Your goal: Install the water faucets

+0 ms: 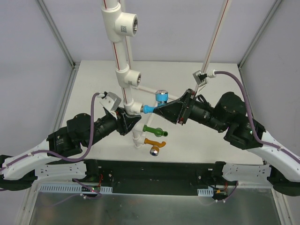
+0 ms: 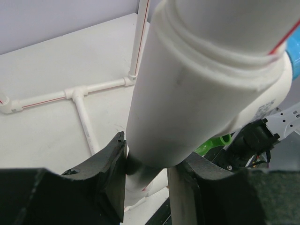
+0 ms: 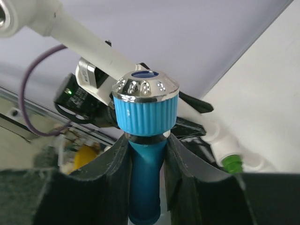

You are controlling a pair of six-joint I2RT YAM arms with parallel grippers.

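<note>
The blue faucet (image 1: 161,96) has its threaded end at the side socket of the white upright pipe (image 1: 133,107). My right gripper is shut on the faucet's blue body, below its chrome-topped knob (image 3: 146,101). In the top view the knob points toward the back. How deep the threaded end sits in the socket is hard to see. My left gripper is shut on the white pipe, one finger on each side. A green faucet (image 1: 155,131) and an orange faucet (image 1: 152,142) sit in the sockets nearer the front.
Two sockets farther up the pipe stand empty, a middle one (image 1: 135,78) and a large upper one (image 1: 134,25). White pipework (image 2: 77,93) runs along the white board (image 1: 213,150). The board's right side is bare.
</note>
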